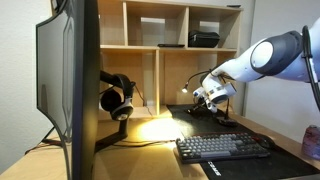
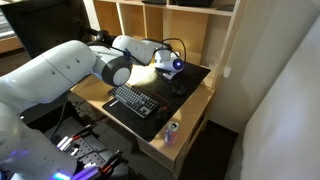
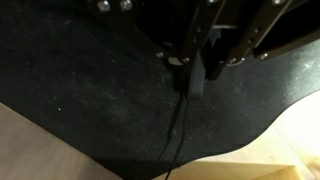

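Observation:
My gripper is low over the black desk mat [image 3: 80, 90], its dark fingers brought together. A thin black cable [image 3: 178, 135] runs out from between the fingertips and trails over the mat toward the bottom of the wrist view. What the cable belongs to is too dark to tell. From the first exterior view, the gripper [image 1: 203, 101] shows at the far end of the mat, behind the keyboard [image 1: 222, 147]. In the second exterior view the white arm reaches across the desk to the same far area, and its fingertips are hard to make out.
Black headphones [image 1: 117, 100] hang on a stand left of a lit patch of desk. A large monitor [image 1: 82, 90] fills the left side. Wooden shelves [image 1: 140, 47] rise behind. A can [image 2: 171, 132] stands near the desk's edge.

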